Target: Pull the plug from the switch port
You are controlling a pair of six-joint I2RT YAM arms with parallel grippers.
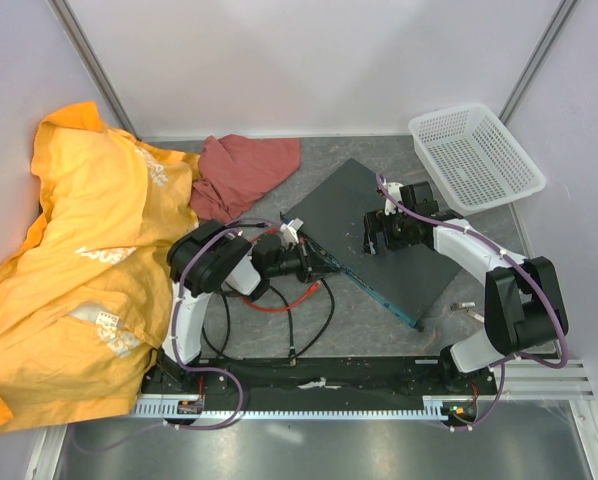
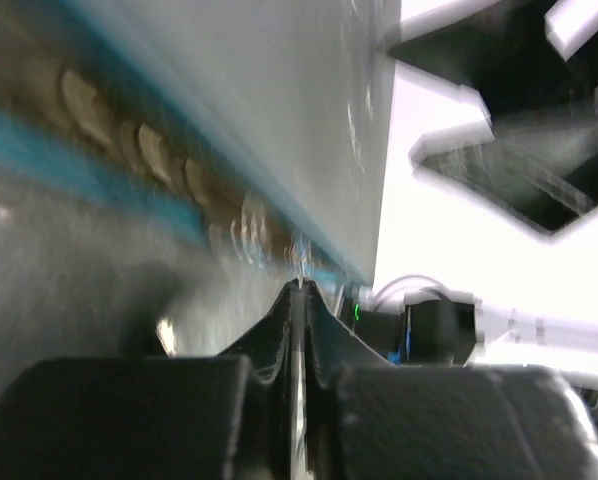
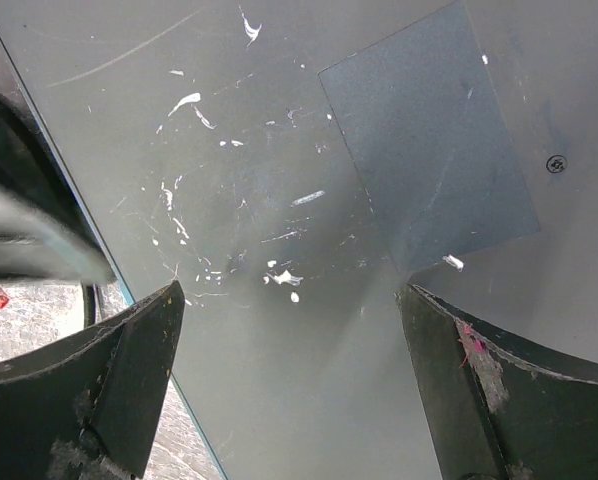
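Note:
The dark switch (image 1: 364, 215) lies slanted on the table, its teal-edged port side (image 1: 379, 292) facing the front left. My left gripper is shut at the end of that port row, which shows blurred in the left wrist view. A small, clear-looking plug (image 2: 300, 258) shows just at its tips, and a thin pale strip runs between the fingers. Blur hides whether the plug still sits in its port. My right gripper stands open over the scuffed switch top (image 3: 279, 180), with nothing between its fingers.
Black cables (image 1: 291, 325) and a red cable (image 1: 307, 296) lie in front of the switch. A white basket (image 1: 474, 160) stands at the back right, a red cloth (image 1: 247, 170) at the back left. Yellow cloth (image 1: 79, 250) covers the left side.

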